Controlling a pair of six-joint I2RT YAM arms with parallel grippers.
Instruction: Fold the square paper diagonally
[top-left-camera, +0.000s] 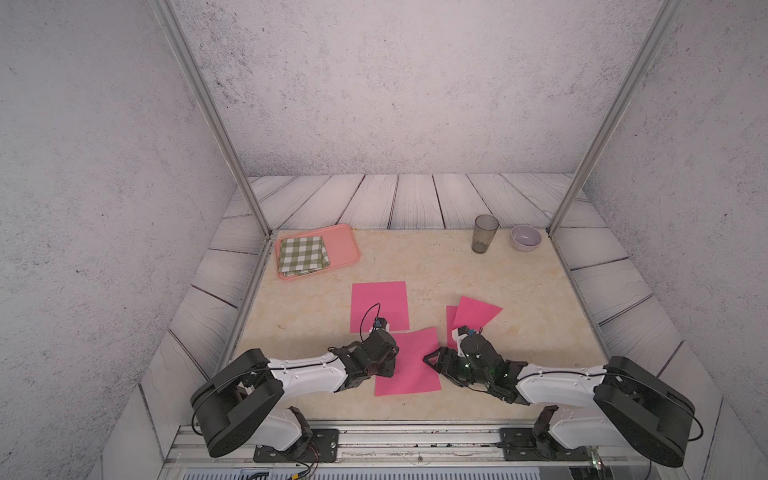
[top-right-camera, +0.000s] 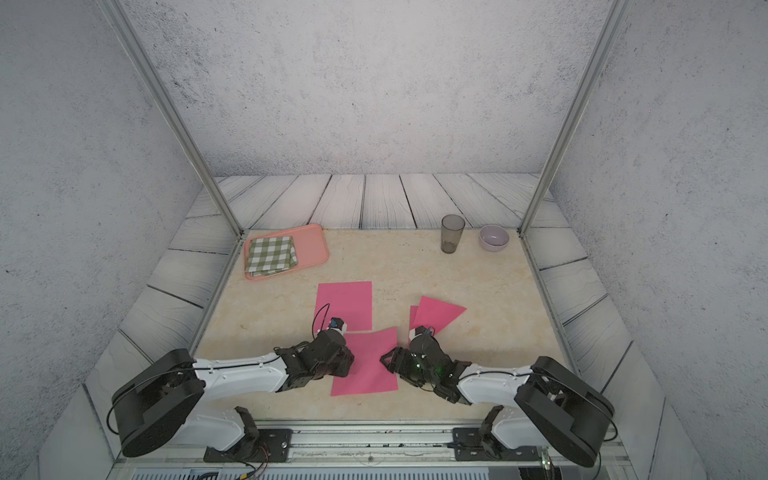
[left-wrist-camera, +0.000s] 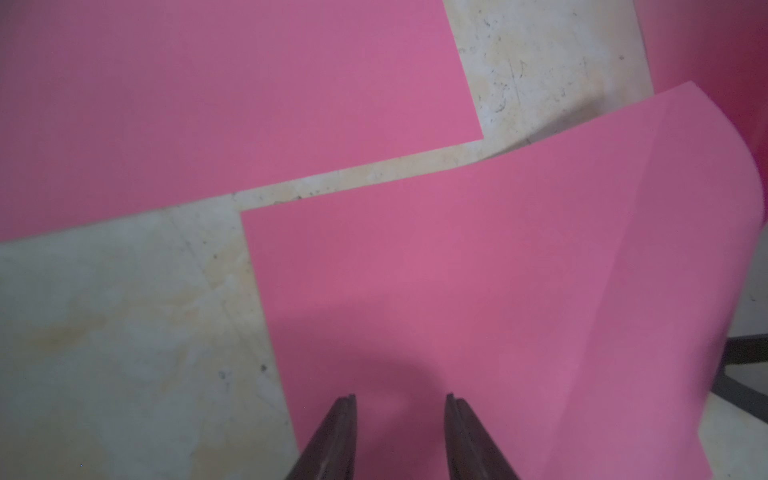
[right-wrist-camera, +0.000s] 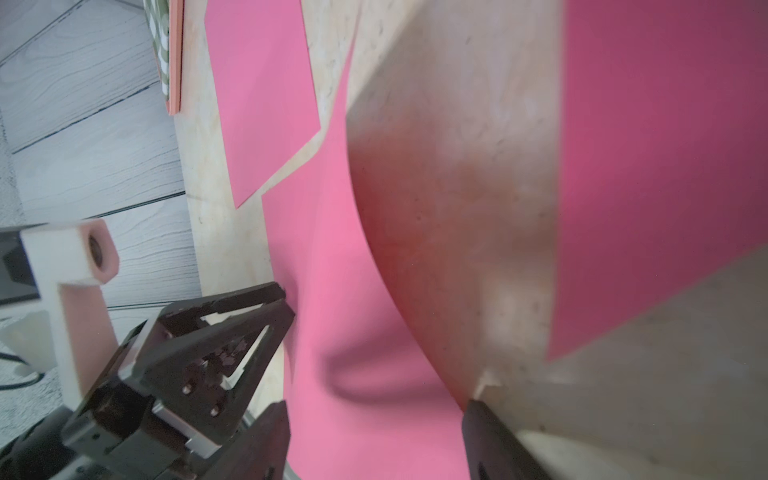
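Observation:
A pink square paper (top-left-camera: 414, 366) lies between the two arms, its right side curling up off the table. That raised edge (right-wrist-camera: 376, 288) bows up along its length in the right wrist view. My left gripper is over the paper's left part, its two fingers apart and the fingers part open, with pink paper seen below the gap. At the right edge of the sheet is my right gripper, its fingers spread wide and the curled paper between them. Whether a finger goes under the sheet is hard to tell.
Another pink square (top-left-camera: 379, 305) lies flat just behind. Folded pink paper (top-left-camera: 476, 312) sits behind the right arm. Farther back are a pink tray (top-left-camera: 344, 246) with a checked cloth (top-left-camera: 302, 254), a glass (top-left-camera: 483, 233) and a bowl (top-left-camera: 525, 237). The table's middle back is clear.

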